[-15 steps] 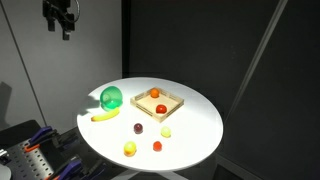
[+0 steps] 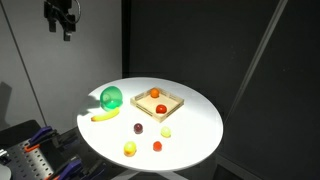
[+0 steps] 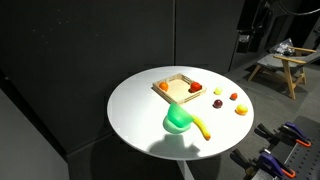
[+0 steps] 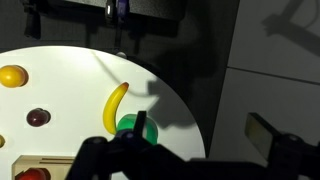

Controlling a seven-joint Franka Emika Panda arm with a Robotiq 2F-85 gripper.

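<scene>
High above the floor at the upper left of exterior view 1, my gripper (image 2: 60,33) hangs well away from the table. In the wrist view the gripper is open, its dark fingers wide apart with nothing held. A green bowl (image 2: 111,97) sits on the white round table (image 2: 200,125), and a yellow banana (image 2: 105,115) lies beside it. The wooden tray (image 2: 149,102) holds an orange fruit (image 2: 154,93) and a red tomato-like one (image 2: 161,108). One finger partly covers the bowl in the wrist view.
Loose on the table are a dark purple fruit (image 2: 138,129), a yellow-green one (image 2: 166,132), a larger yellow one (image 2: 130,149) and a small red one (image 2: 157,146). The table's right side is bare. Dark curtains stand behind it.
</scene>
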